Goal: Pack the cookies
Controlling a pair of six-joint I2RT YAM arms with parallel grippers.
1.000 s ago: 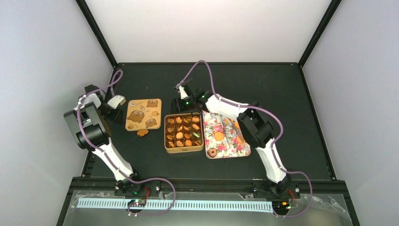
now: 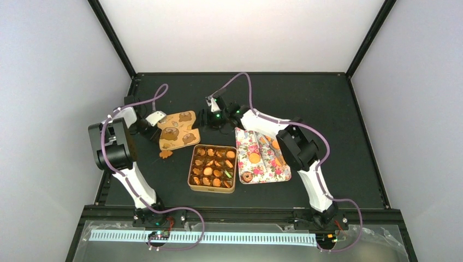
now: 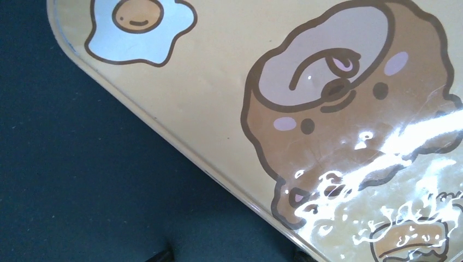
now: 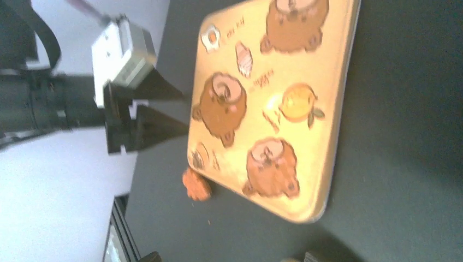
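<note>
A tan bear-print lid (image 2: 177, 143) lies left of centre, turned at an angle. My left gripper (image 2: 156, 132) is at its left edge; in the right wrist view this gripper's dark fingers (image 4: 158, 94) stand apart beside that edge. My right gripper (image 2: 201, 120) is by the lid's right edge, its fingertips (image 4: 151, 256) wide apart at the bottom of its own view. Just in front of these two stands the box (image 2: 212, 189), its compartments filled with cookies. One leaf-shaped cookie (image 2: 165, 154) lies loose by the lid's lower left corner.
To the box's right lies a floral tray (image 2: 263, 173) holding several cookies and a ring-shaped one (image 2: 247, 177), partly under the right arm. The black table (image 2: 338, 142) is clear at far right and along the back.
The lid has shifted right and turned, with the left gripper moving right beside it. The box has slid towards the front.
</note>
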